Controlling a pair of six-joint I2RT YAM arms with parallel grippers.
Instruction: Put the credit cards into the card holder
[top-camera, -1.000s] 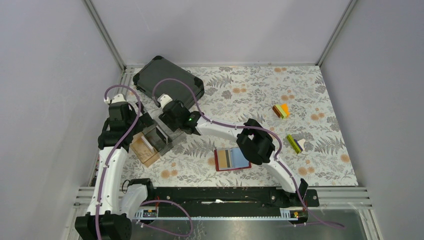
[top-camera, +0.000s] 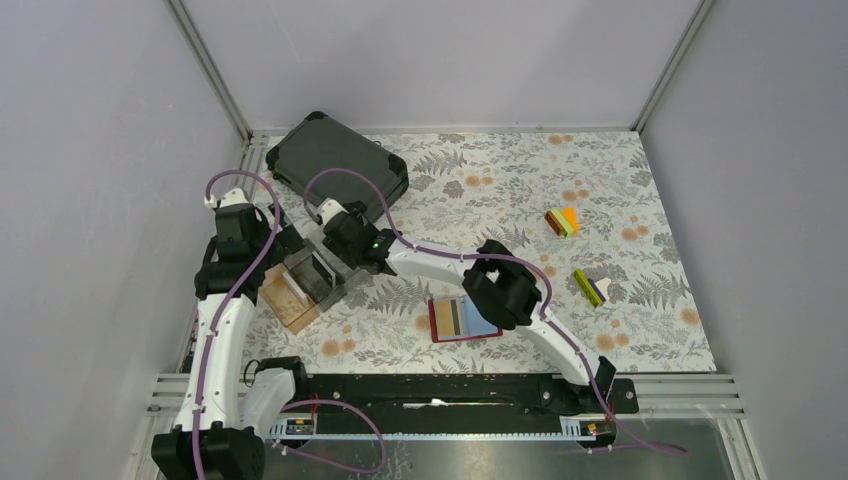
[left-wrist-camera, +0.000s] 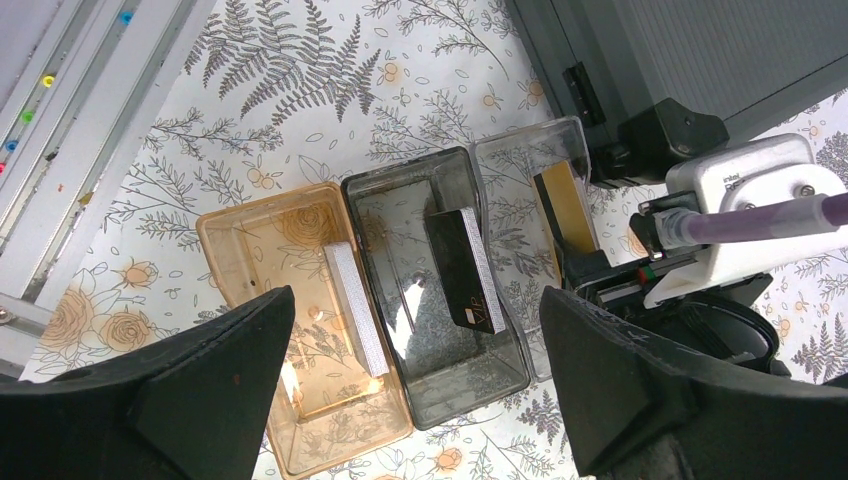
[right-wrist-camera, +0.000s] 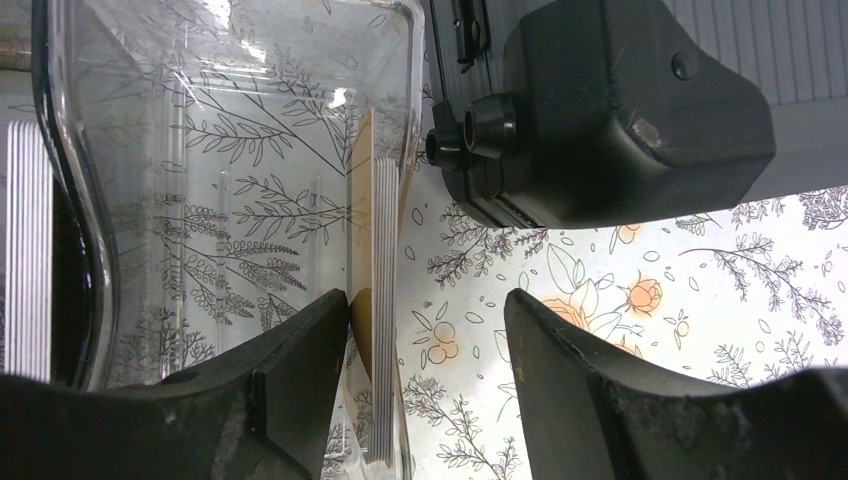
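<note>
Three bins stand side by side in the left wrist view: amber (left-wrist-camera: 232, 225), dark grey (left-wrist-camera: 400, 170) and clear (left-wrist-camera: 510, 150). A white-edged card stack (left-wrist-camera: 357, 310) is in the amber bin, a black stack marked VIP (left-wrist-camera: 462, 270) in the grey one, and a gold stack (left-wrist-camera: 568, 208) in the clear one. My left gripper is open over the amber and grey bins, empty. My right gripper is part open at the clear bin. Its left finger (right-wrist-camera: 315, 335) meets the gold stack's (right-wrist-camera: 383, 300) face; the other finger is apart, to the right.
Behind the bins lies a dark grey case (top-camera: 335, 165), close to my right gripper. A red-edged flat item with coloured panels (top-camera: 465, 318) lies near the front. Small coloured blocks (top-camera: 562, 221) sit at the right. Mid-table is mostly free behind the right arm.
My right gripper has shifted slightly toward the front, by the clear bin. The left arm and the bins look nearly unchanged.
</note>
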